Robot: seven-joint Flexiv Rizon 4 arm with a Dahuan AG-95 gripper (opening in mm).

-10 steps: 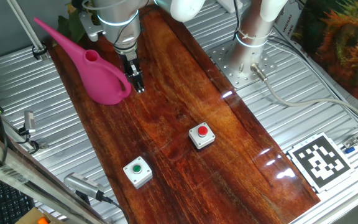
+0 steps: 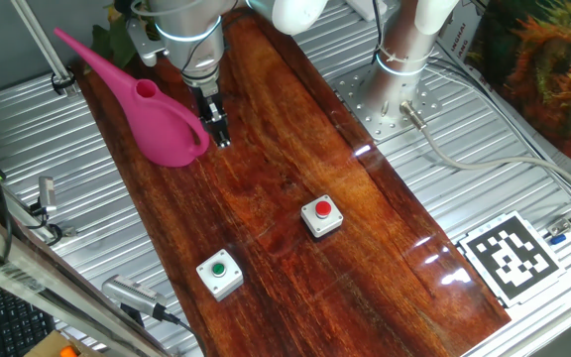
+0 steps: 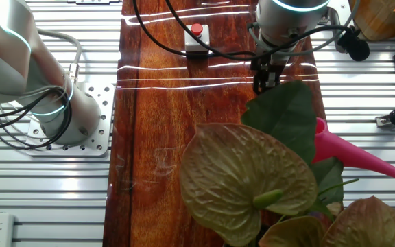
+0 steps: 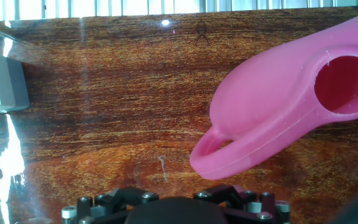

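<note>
A pink watering can (image 2: 162, 129) stands on the brown wooden board, its long spout toward the upper left in exterior view 1. Pointing down just right of the can's looped handle (image 2: 202, 131) is my gripper (image 2: 222, 142); no contact with the handle can be made out. The wrist view has the can (image 4: 260, 93) at the right, its handle end toward the gripper at the bottom edge. How far apart the fingertips are is not clear from any view. Only the can's pink spout (image 3: 362, 159) shows behind leaves in exterior view 2.
Two white boxes stand on the board (image 2: 365, 288): one with a red button (image 2: 323, 209), one with a green button (image 2: 218, 270). Broad plant leaves (image 3: 249, 178) hang across exterior view 2. Bare board lies between the gripper and the boxes.
</note>
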